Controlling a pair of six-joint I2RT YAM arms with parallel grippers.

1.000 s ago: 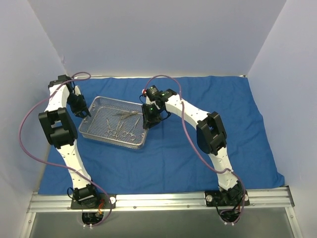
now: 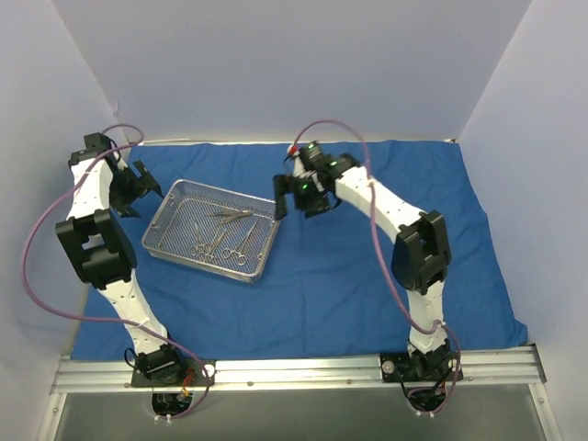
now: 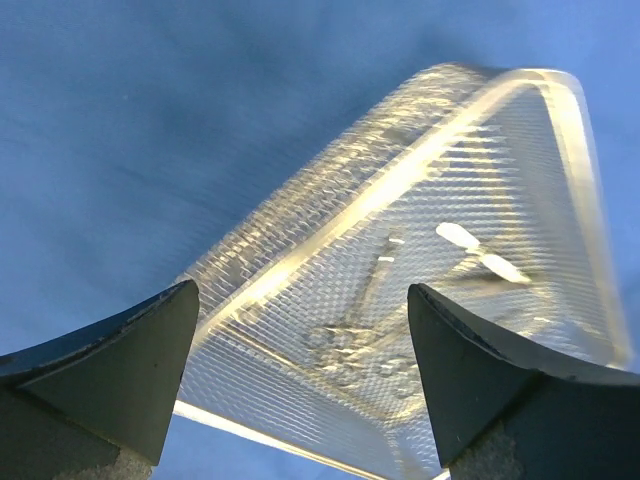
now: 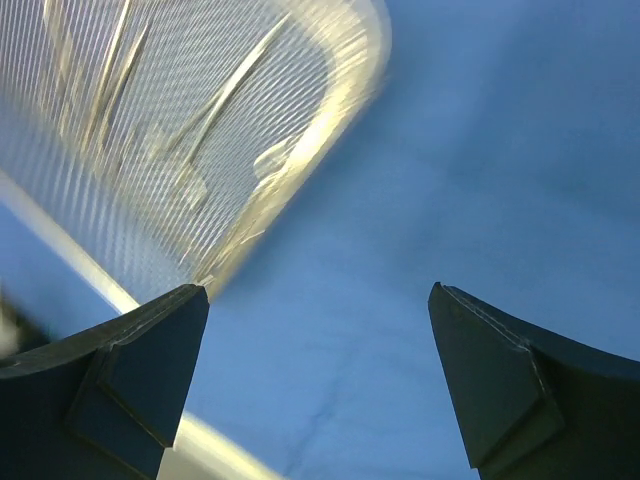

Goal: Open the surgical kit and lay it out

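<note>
A silver wire-mesh tray [image 2: 172, 260] lies slightly turned on the blue cloth, left of centre, its top uncovered. Inside are several metal instruments, among them scissors-like tools [image 2: 241, 246] and tweezer-like ones near the far side. My left gripper [image 2: 152, 191] hovers open just off the tray's left end; in the left wrist view the near wall [image 3: 340, 215] passes beyond its fingertips, with nothing gripped. Off the right end, my right gripper [image 2: 285, 196] is open and empty too. The right wrist view is blurred, showing the tray's corner [image 4: 330, 125] at upper left.
The blue cloth [image 2: 395, 276] is bare across the middle and right. Grey walls [image 2: 303, 64] close off the back and both sides, the left arm being close to the left one. A white rail [image 2: 294, 366] runs along the front.
Both grippers have opened and drawn off the tray's ends, the left one leftward and the right one up and to the right. The tray has shifted slightly to the left.
</note>
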